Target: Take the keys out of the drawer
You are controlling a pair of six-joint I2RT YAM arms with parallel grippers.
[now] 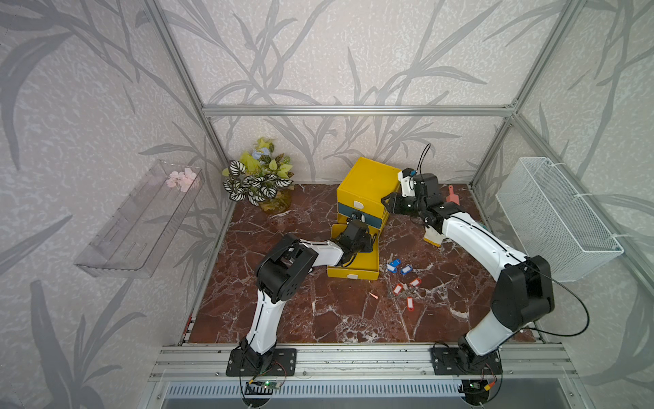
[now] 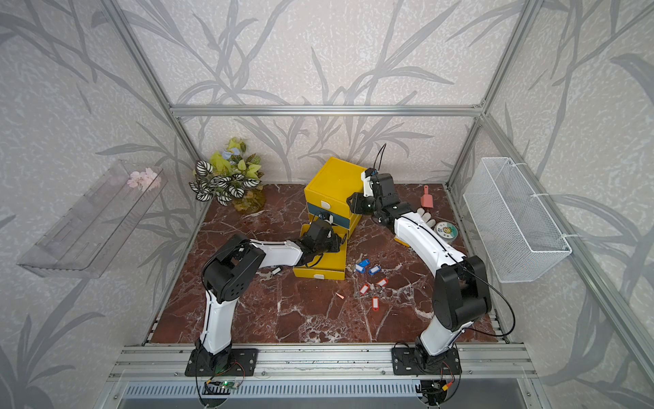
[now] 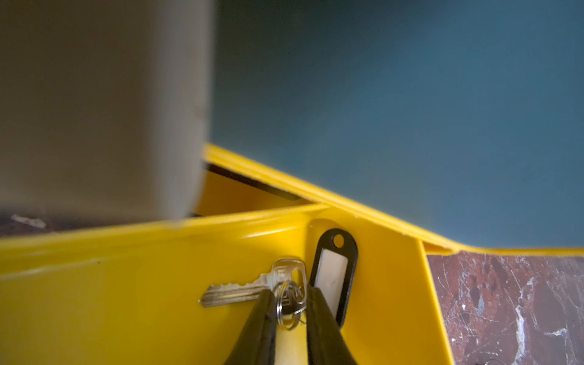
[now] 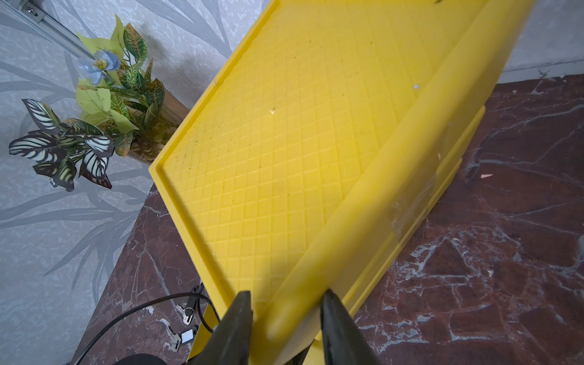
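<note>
The open yellow drawer (image 1: pixel 353 271) sticks out below the yellow cabinet (image 1: pixel 368 178). In its corner, in the left wrist view, lie a silver key (image 3: pixel 234 295) and a black tag (image 3: pixel 330 267) with a ring. My left gripper is down at the key ring, fingers part open; whether it holds anything is unclear. My right gripper has its fingers either side of the raised edge of the cabinet's top in the right wrist view.
Blue and red key tags (image 1: pixel 410 302) lie right of the drawer. A plant (image 1: pixel 259 177) stands back left, a clear tray (image 1: pixel 136 225) and white mesh basket (image 1: pixel 558 218) at the sides. Keys with black tags lie on the table left of the drawer.
</note>
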